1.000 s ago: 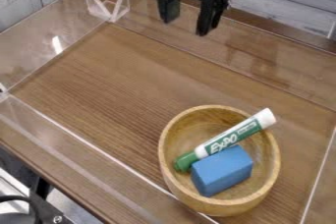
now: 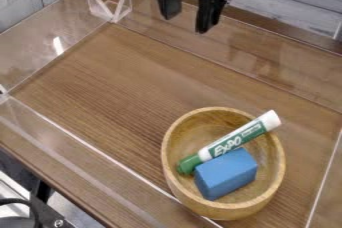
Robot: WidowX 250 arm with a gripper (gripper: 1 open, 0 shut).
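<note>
My gripper (image 2: 189, 8) hangs open at the top centre, high over the back of the wooden surface, nothing between its fingers. At the lower right sits a round wooden bowl (image 2: 182, 143). It holds a white and green tube (image 2: 237, 136) labelled in green, lying slanted, and a blue block (image 2: 226, 173) in front of it.
The wooden surface (image 2: 114, 102) is clear left of and behind the bowl. Clear panels line the left and front edges, with a clear triangular brace (image 2: 96, 5) at the upper left corner. A dark cable shows at bottom left.
My gripper has moved slightly up, away from the bowl. The bowl and its contents have not moved.
</note>
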